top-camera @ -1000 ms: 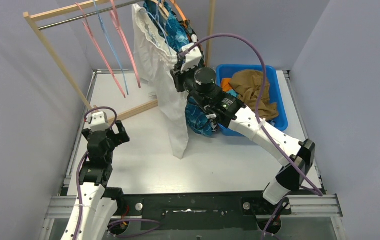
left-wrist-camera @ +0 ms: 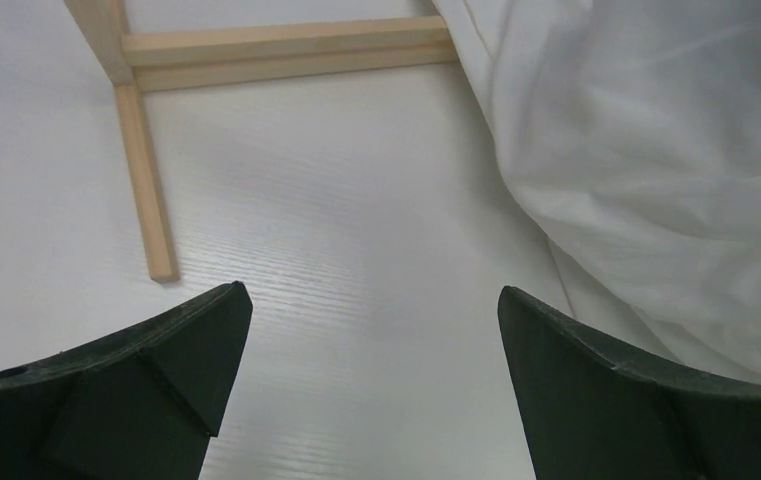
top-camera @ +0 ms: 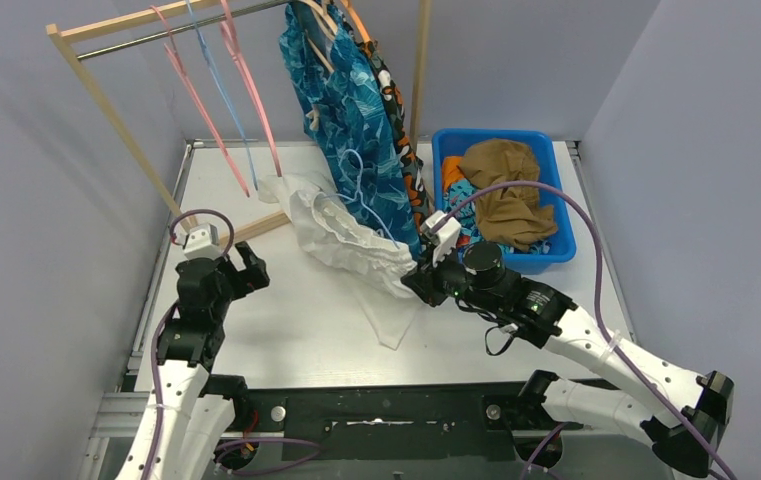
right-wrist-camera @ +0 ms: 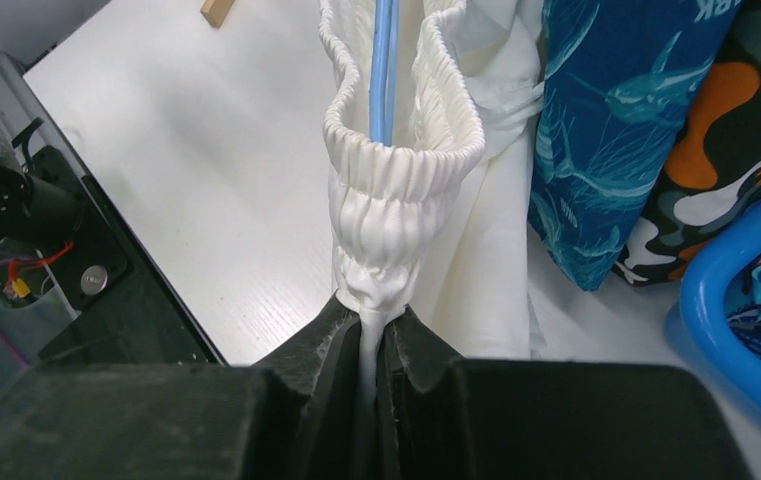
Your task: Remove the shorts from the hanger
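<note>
White shorts [top-camera: 356,240] sag over the table, with my right gripper [top-camera: 422,282] shut on one end of their gathered waistband. The right wrist view shows that waistband [right-wrist-camera: 396,205] pinched between the dark fingers. A light-blue hanger [top-camera: 360,180] is still inside the waist opening, its hook off the rail; one bar of the hanger [right-wrist-camera: 383,75] stands close above the pinched cloth. My left gripper is open and empty at the table's left side, with the shorts [left-wrist-camera: 656,180] to its right, apart from it.
The wooden rack's rail [top-camera: 136,42] carries empty pink hangers [top-camera: 248,90] and blue patterned shorts [top-camera: 331,110] at the back. A blue basket [top-camera: 546,262] of clothes stands at the right. The table's front left [top-camera: 286,335] is bare.
My right arm has swung down and to the right, carrying the shorts and hanger from near the rail to low over the table. The left arm has barely moved.
</note>
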